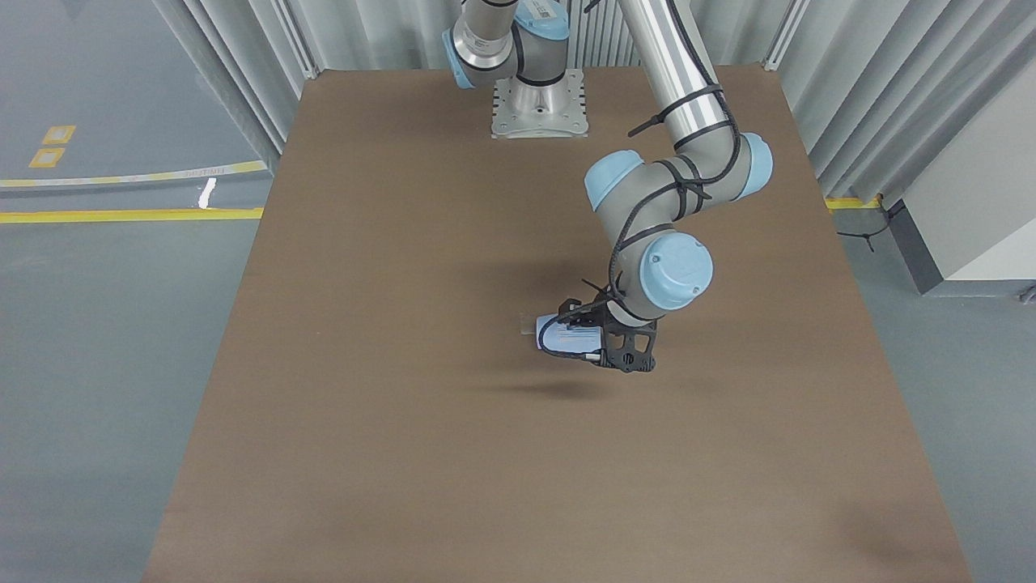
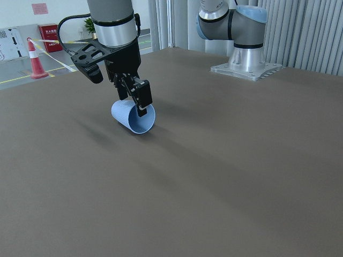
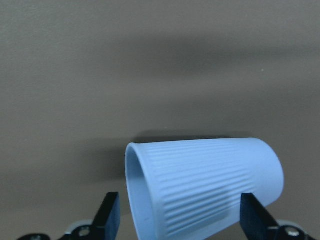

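Observation:
A light blue ribbed cup (image 3: 200,185) lies on its side on the brown table (image 1: 388,418); in the left view its open mouth (image 2: 140,120) faces toward the lower right. My gripper is open just above it, with one finger (image 3: 107,215) beyond the cup's rim and the other (image 3: 252,217) over its lower right side. In the front view the wrist and gripper body cover part of the cup (image 1: 568,337).
The base of my own arm (image 1: 539,112) stands at the back edge of the table. The rest of the tabletop is bare, with wide free room around the cup.

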